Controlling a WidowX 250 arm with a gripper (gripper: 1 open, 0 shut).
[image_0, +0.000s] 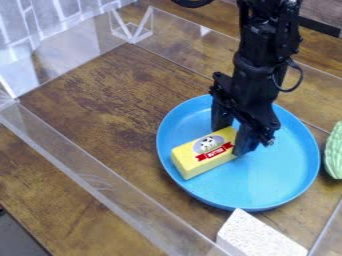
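My gripper (238, 141) is low over the blue plate (274, 175), its fingertips at the right end of a yellow butter box (191, 158) with a cow picture and red label. The box lies at an angle on the plate's left part. The fingers look shut on that end, though the arm hides part of the contact.
A green ridged object (334, 150) stands at the right edge, and a white box (254, 235) lies at the front right. The wooden floor on the left (94, 140) is clear, bordered by transparent walls.
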